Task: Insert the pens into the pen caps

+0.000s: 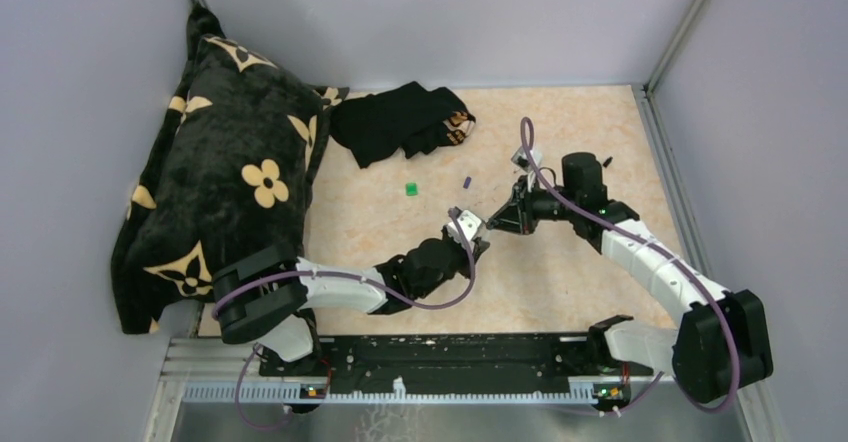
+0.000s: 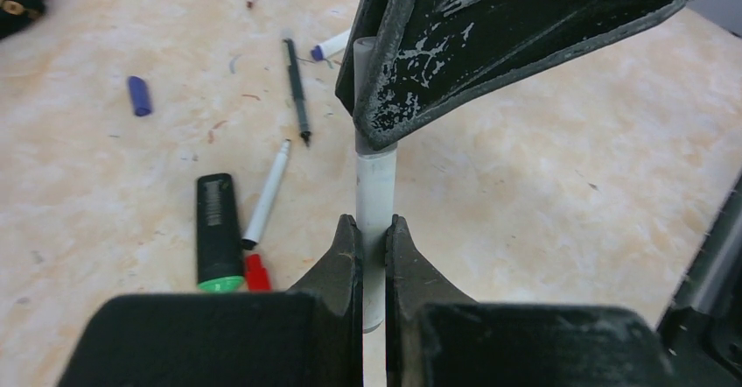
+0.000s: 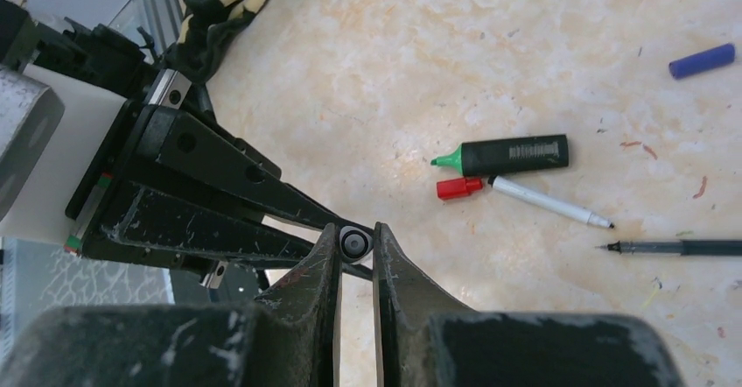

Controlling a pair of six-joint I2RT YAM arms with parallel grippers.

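A white pen (image 2: 375, 190) stands upright in the left wrist view, with my left gripper shut on its barrel. Its upper end meets a grey cap (image 2: 363, 52), in line and with no gap showing. Fingers of my right gripper are shut on that cap, whose round dark end faces the right wrist camera. How deep the pen sits inside is hidden. On the table lie a blue cap (image 3: 702, 60), a red cap (image 3: 459, 187), a green cap (image 1: 411, 189), an uncapped green highlighter (image 3: 514, 153), a white marker (image 3: 549, 201) and a black pen (image 3: 682, 248).
Another white marker with a blue end (image 2: 331, 46) lies farther back. A black cloth (image 1: 400, 122) is bunched at the table's rear, and a dark patterned cushion (image 1: 230, 162) fills the left side. The table's front right is clear.
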